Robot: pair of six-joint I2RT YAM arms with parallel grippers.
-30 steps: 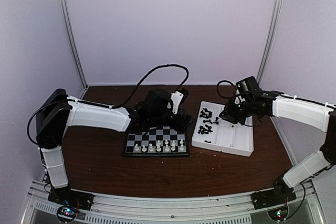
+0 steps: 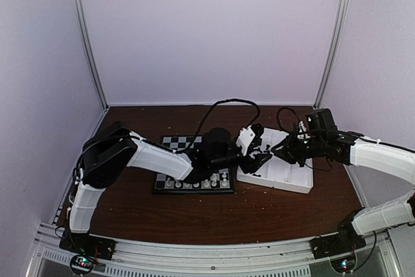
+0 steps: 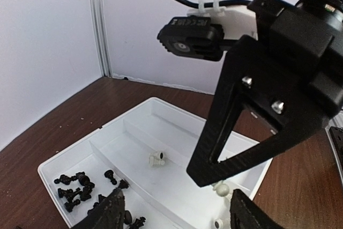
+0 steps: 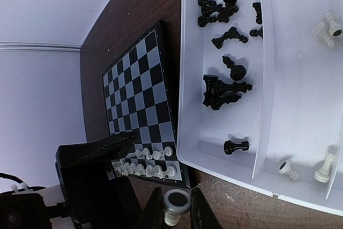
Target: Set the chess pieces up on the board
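Between the fingers of my right gripper a white chess piece is held above the table; it also shows in the left wrist view as a white piece at the fingertips. My left gripper has its fingers apart and empty, facing the right gripper over the tray. The chequered board lies left of the tray, with white pieces in two rows along its near side. The left arm hides much of the board from above.
The white tray holds several black pieces in its left compartment and a few white pieces on the other side of a divider. Bare table lies in front of board and tray.
From over the board my left gripper has moved right and toward the front, over the tray's left side near the right gripper. The right arm has shifted slightly right.
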